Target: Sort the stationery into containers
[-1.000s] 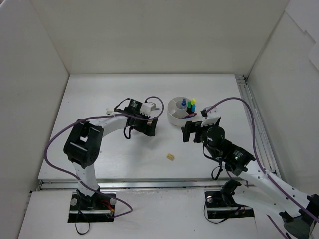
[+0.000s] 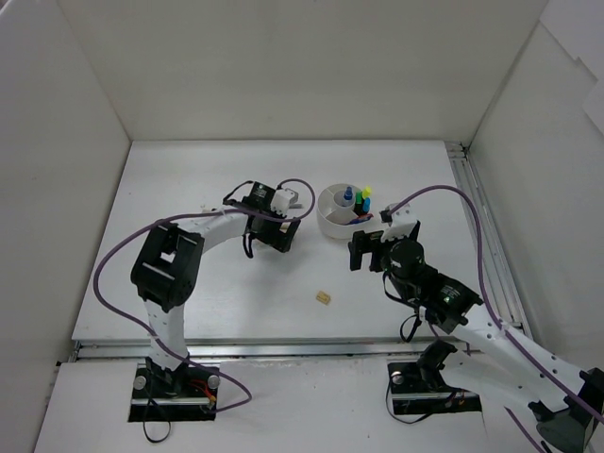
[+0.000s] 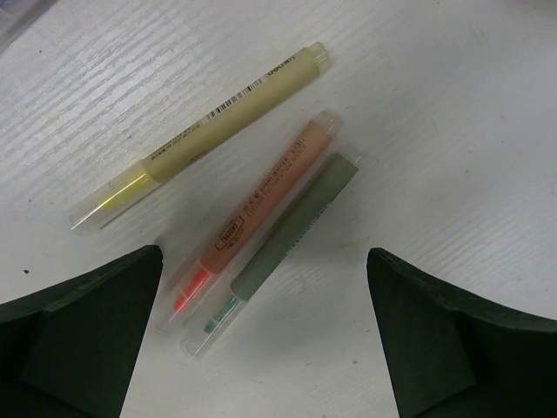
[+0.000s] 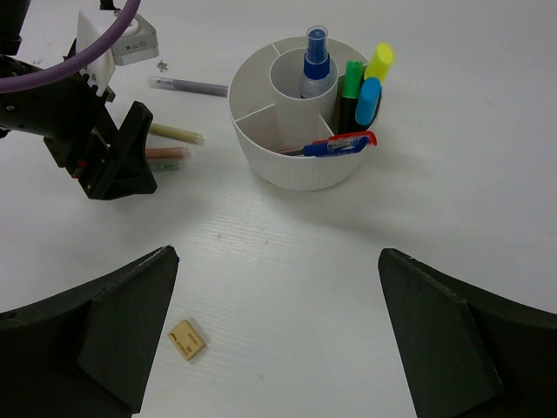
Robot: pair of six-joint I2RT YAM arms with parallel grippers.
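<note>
My left gripper hangs open low over three pens. A yellow pen [image 3: 231, 113] lies apart, while an orange pen [image 3: 271, 187] and a green pen [image 3: 296, 222] lie side by side between the fingertips, with nothing gripped. A white divided round container [image 4: 283, 165] holds a blue-capped bottle [image 4: 316, 70], coloured markers [image 4: 365, 100] and blue and red pens [image 4: 335, 148]. My right gripper [image 2: 373, 243] is open and empty, in front of the container.
A small tan block [image 4: 186, 339] lies on the front of the table [image 2: 255, 302]. A grey pen [image 4: 191, 86] lies left of the container. The table's front middle is mostly clear.
My left gripper has shifted slightly over the pens, and its arm's elbow has moved a little to the right. The right arm looks unchanged.
</note>
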